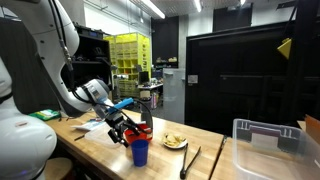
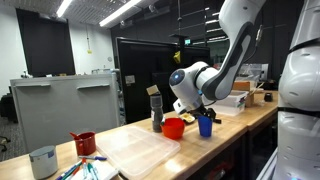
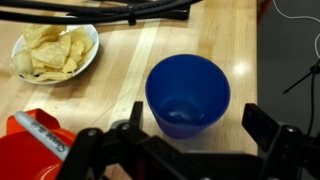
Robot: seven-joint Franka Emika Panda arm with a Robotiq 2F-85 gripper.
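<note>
A blue cup [image 3: 187,92] stands upright on the wooden table, its empty inside visible in the wrist view. My gripper is open, with a dark finger at either side of the cup's near part in that view and nothing gripped. In exterior view 1 the gripper [image 1: 126,134] hangs just left of the blue cup [image 1: 140,153], close to its rim level. A red bowl [image 3: 22,162] sits beside the cup, and a grey marker [image 3: 42,135] lies in it; part of the bowl is cut off by the frame.
A white plate of chips [image 3: 56,48] is beyond the bowl. Dark long-handled tools [image 1: 189,160] lie to the cup's right. A clear plastic bin [image 1: 270,150] stands farther right. In exterior view 2 a translucent tray [image 2: 140,150] and a red pot [image 2: 86,144] occupy the other side.
</note>
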